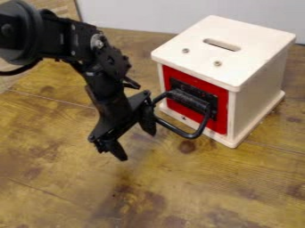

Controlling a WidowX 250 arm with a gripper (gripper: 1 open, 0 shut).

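A cream wooden box (256,98) with a slot on top has a red front panel holding a black grille and a black looped handle (191,132) that sticks out toward the left. My black gripper (131,138) hangs low beside the handle's left end, its fingers apart and pointing down. Whether a finger touches the handle is unclear; nothing shows held between them.
The wooden floor (143,200) is clear in front of the box and below my gripper. A white wall (167,13) runs along the back, with a wooden board at the top left.
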